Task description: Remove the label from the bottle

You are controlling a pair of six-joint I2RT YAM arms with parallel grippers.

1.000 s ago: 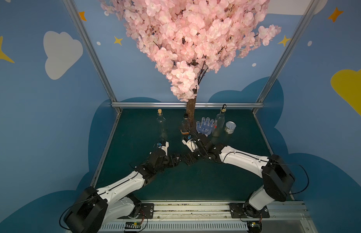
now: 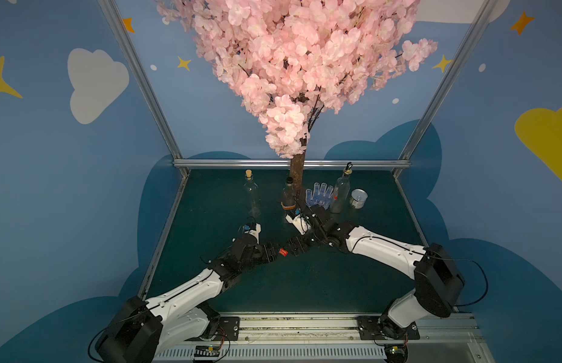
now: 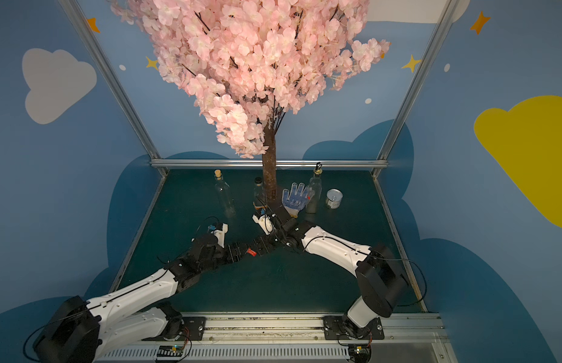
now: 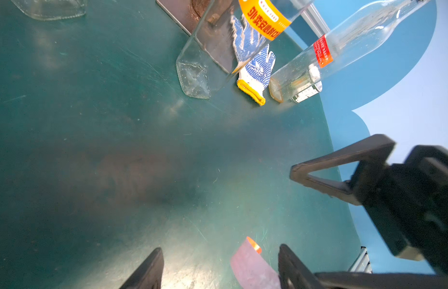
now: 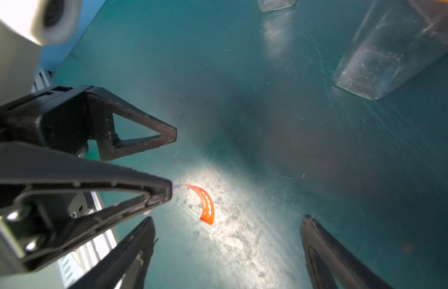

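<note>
A small strip of label point(image 2: 283, 251), red-orange on its face, hangs between the two grippers above the table. In the left wrist view the label point(image 4: 252, 266) turns its pale pink back to me and touches the right-hand finger point(image 4: 292, 267) of my left gripper. That gripper is part open, with the label against one finger only. In the right wrist view the label point(image 5: 207, 207) curls out from the left gripper's nearer fingertip point(image 5: 163, 188). My right gripper is open, its gap empty. Behind stand a corked bottle point(image 2: 251, 190) without visible label and an orange-labelled bottle point(image 2: 288, 194).
A tall bottle point(image 2: 341, 192) with a red label, a blue-white glove point(image 2: 319, 196) and a tin point(image 2: 358, 198) stand at the back right. The tree trunk point(image 2: 297, 172) rises behind the middle. The table's front is clear.
The label's red face has come into view between the grippers. The left arm has shifted slightly; the right gripper moved a little to the right.
</note>
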